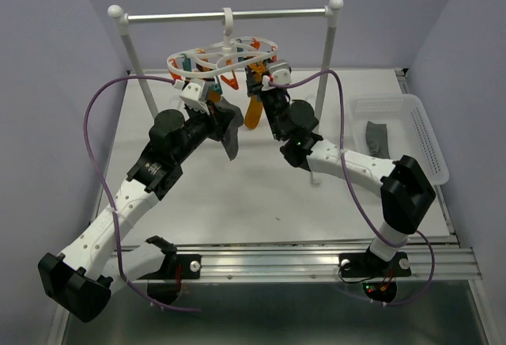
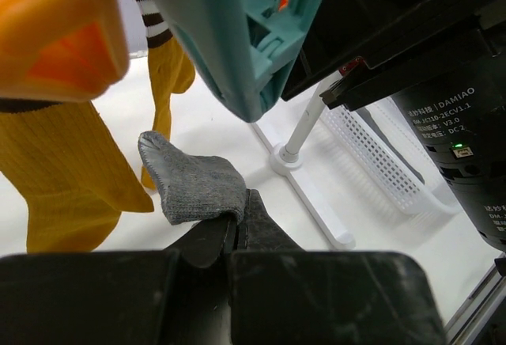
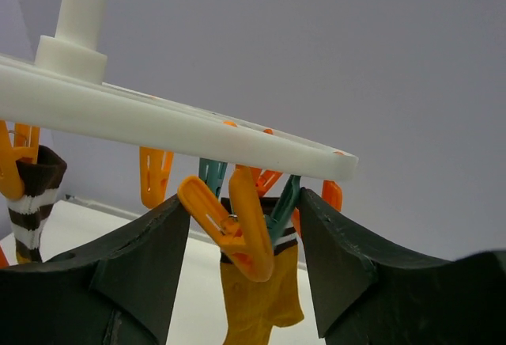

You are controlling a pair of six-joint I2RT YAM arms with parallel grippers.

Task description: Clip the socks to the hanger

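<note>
A white round clip hanger hangs from a rack, with orange and teal clips and yellow striped socks hanging from it. My left gripper is shut on a grey sock, held below a teal clip. My right gripper is around an orange clip and teal clips at the hanger's rim; whether its fingers press on them is unclear. In the top view it sits just right of the left gripper.
A white basket with another grey sock stands at the right. The rack's posts flank both grippers. The table's front is clear.
</note>
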